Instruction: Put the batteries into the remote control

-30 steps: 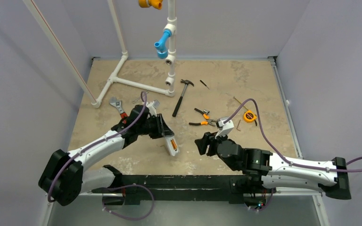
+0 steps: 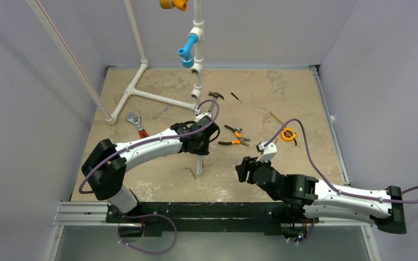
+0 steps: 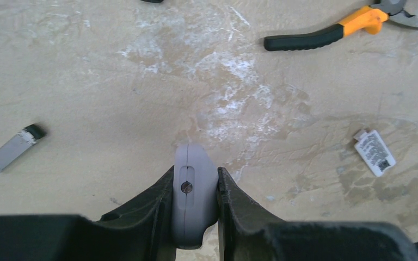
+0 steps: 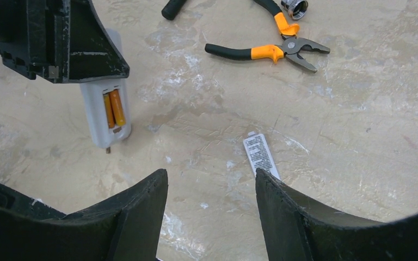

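Note:
My left gripper (image 2: 201, 142) is shut on the white remote control, which it holds above the board; its lower end shows in the top view and its rounded body between the fingers in the left wrist view (image 3: 193, 196). The right wrist view shows its open compartment with two orange batteries (image 4: 113, 109) inside. My right gripper stands open and empty, right of the remote. A small white labelled piece (image 4: 258, 152) lies on the board beyond its fingers.
Pliers (image 4: 286, 51) and a hammer (image 2: 215, 98) lie behind the grippers, a tape measure (image 2: 288, 134) to the right, a wrench (image 2: 137, 122) to the left. A silver module (image 3: 12, 149) lies on the board. A white pipe frame stands at the back left.
My left arm has moved right and toward the back with the remote, which has turned more in line front to back. The right gripper has shifted slightly right.

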